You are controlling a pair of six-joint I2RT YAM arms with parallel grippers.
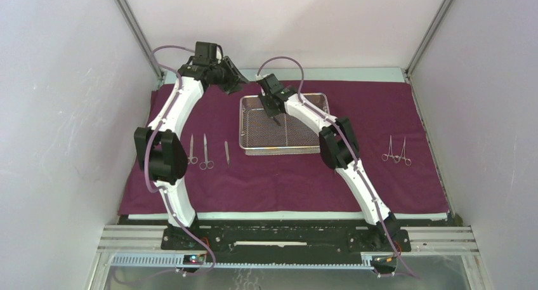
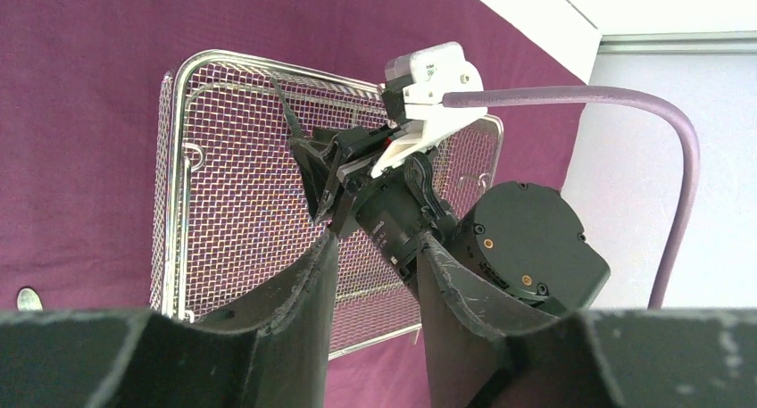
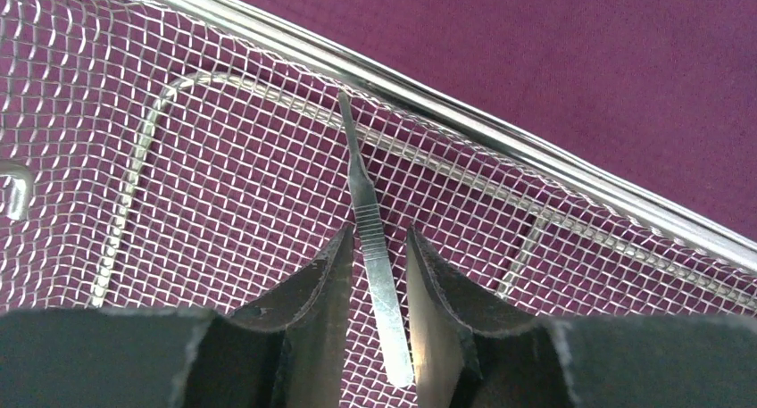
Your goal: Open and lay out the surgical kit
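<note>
The wire mesh tray (image 1: 241, 126) stands on the maroon cloth. Inside it lies one slim metal scalpel handle (image 3: 377, 274), slanting near the tray's wall. My right gripper is open over it, one finger on each side of the handle, and I cannot tell whether they touch it. From the left wrist view the handle's narrow end (image 2: 287, 112) pokes out beyond the right gripper's fingers. My left gripper is open and empty, above the cloth just off the tray's far left corner.
Scissors (image 1: 205, 151) and another flat handle (image 1: 227, 153) lie on the cloth left of the tray, more scissors partly behind the left arm. Two clamps (image 1: 391, 151) rest at far right. The cloth in front of the tray (image 1: 279, 182) is mostly clear.
</note>
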